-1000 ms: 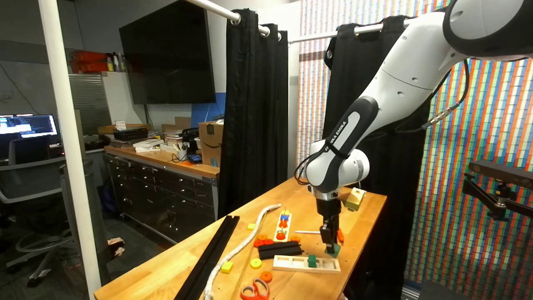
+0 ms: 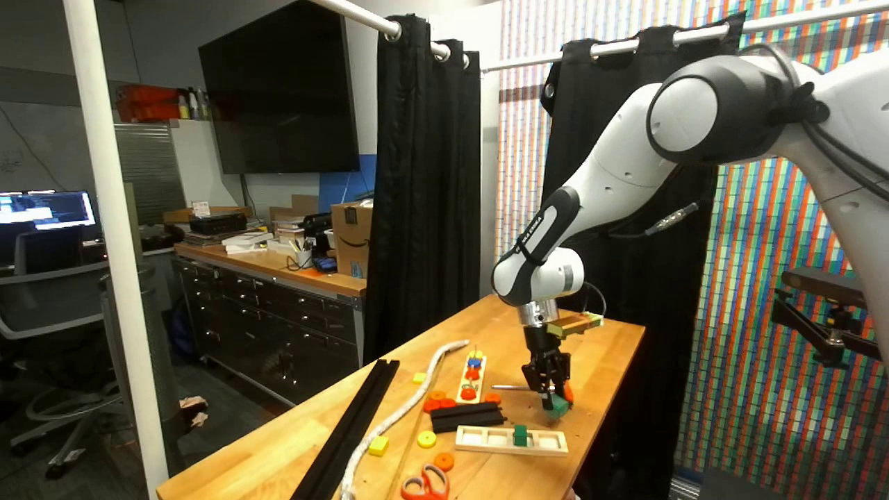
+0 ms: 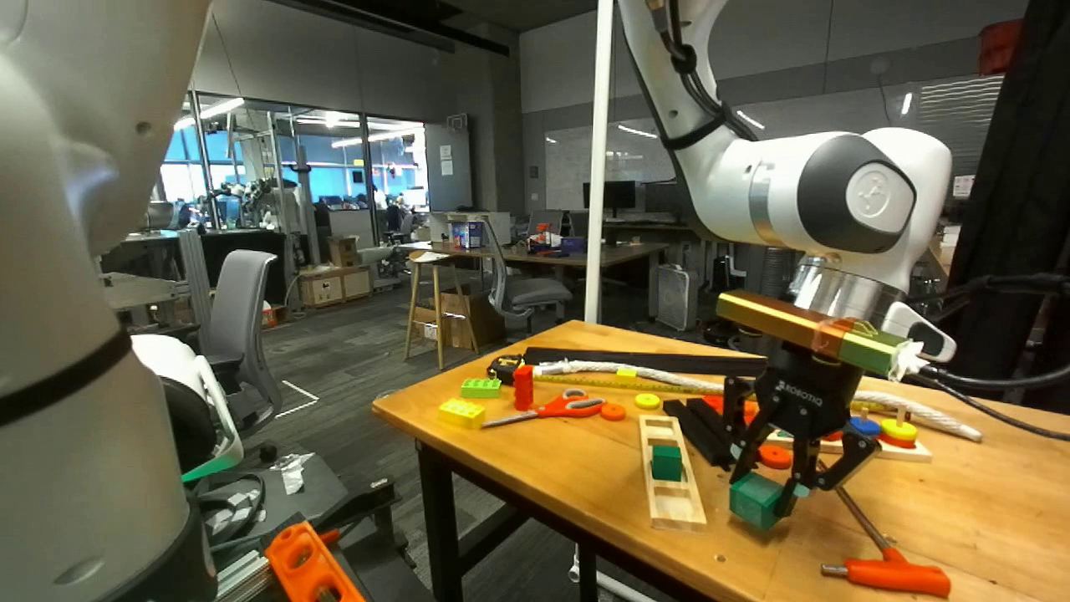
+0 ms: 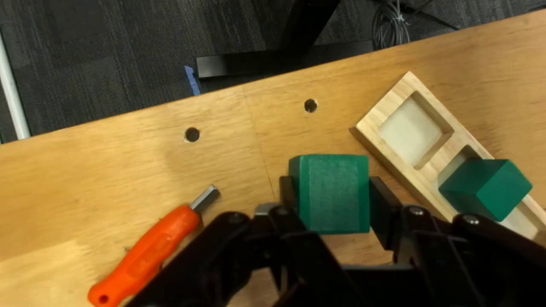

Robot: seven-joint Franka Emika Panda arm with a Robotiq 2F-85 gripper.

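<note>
Between the fingers of my gripper is a green block (image 4: pixel 335 194), gripped on two opposite sides. In exterior view 2 this block (image 3: pixel 755 500) is low over the table, slightly tilted; whether it touches the wood I cannot tell. Beside it lies a pale wooden tray (image 3: pixel 680 517) with a row of square compartments. A second green block (image 4: pixel 486 188) sits in one of the tray's middle compartments, standing above the rim. The end compartment (image 4: pixel 412 132) closest to my gripper is empty.
An orange-handled screwdriver (image 4: pixel 148 253) lies on the other side of my gripper from the tray. Black strips (image 2: pixel 468 416), red-orange scissors (image 2: pixel 426 483) and a wooden board with coloured pieces (image 2: pixel 471 379) lie further off. The table edge (image 4: pixel 245 84) runs close by.
The arm has shifted and the wrist has turned. My gripper, still shut on the green block, stays beside the tray but has moved a little away from it. The tray and its block have not moved.
</note>
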